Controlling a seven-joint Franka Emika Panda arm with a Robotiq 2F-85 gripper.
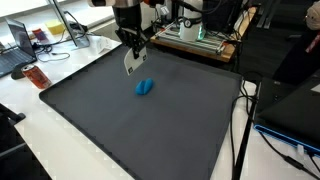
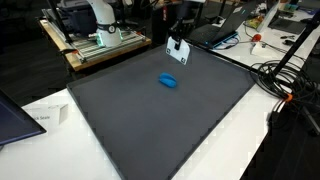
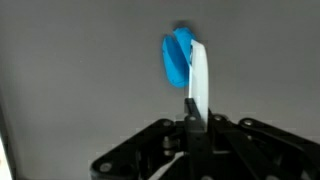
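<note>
A thin, flat white piece, like a card or paper, hangs down from my gripper, which is shut on its upper edge. The wrist view shows the white piece almost edge-on, rising from between the dark fingers and partly covering the blue object behind. That small rounded blue object lies on the dark grey board, a short way below and in front of the white piece. A gap shows between the two in the second exterior view. What the blue object is, I cannot tell.
An orange-red can stands at the board's far left corner. Cables and small gear lie beyond the board's edge. A wooden surface with clutter is at the back. Most of the board is bare.
</note>
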